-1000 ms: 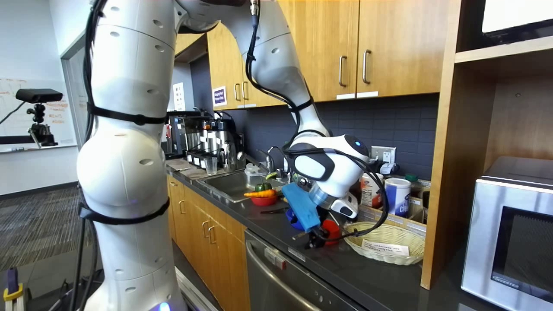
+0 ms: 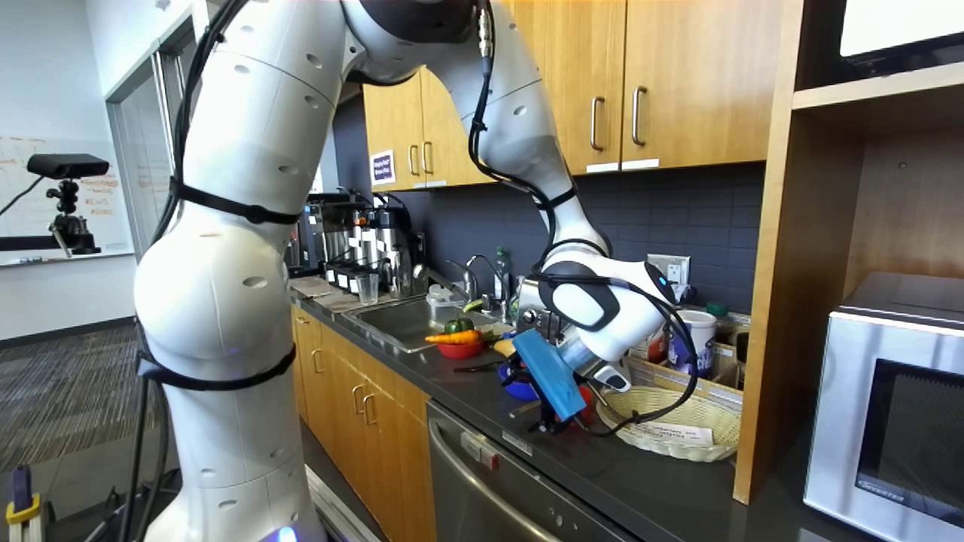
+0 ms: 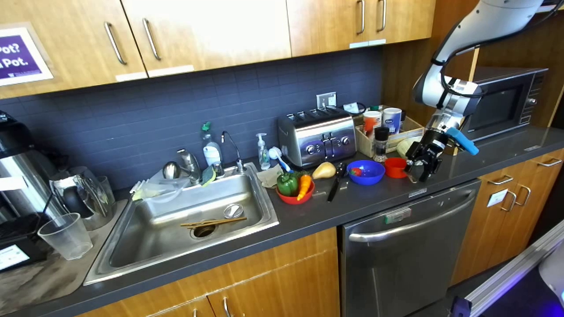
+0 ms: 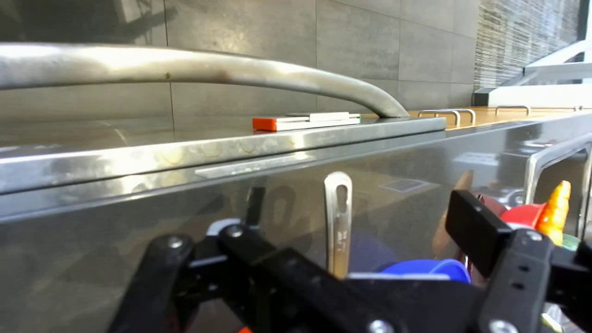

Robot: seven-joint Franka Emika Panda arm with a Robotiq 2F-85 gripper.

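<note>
My gripper (image 3: 424, 168) is low over the right part of the counter, beside a small red cup (image 3: 396, 167). It points down at a slant, its black fingers apart. In the wrist view a metal handle with a slot (image 4: 337, 222) shows between the spread fingers; I cannot tell whether anything touches it. Left of the red cup is a blue bowl (image 3: 365, 177) with a small red item in it. Part of the cup is hidden behind the arm in exterior view 1.
A red bowl (image 3: 294, 200) holds a green pepper and a carrot. Close by lie a dark-handled knife (image 3: 335, 188) and a tan gourd-shaped item (image 3: 324, 170). The toaster (image 3: 317, 140), a wooden box and a wicker basket (image 2: 687, 443) stand behind; the sink (image 3: 127, 240) is far left.
The arm and gripper have moved to the right in exterior view 1. The gripper now covers more of the red cup there. The bowls and basket have stayed in place.
</note>
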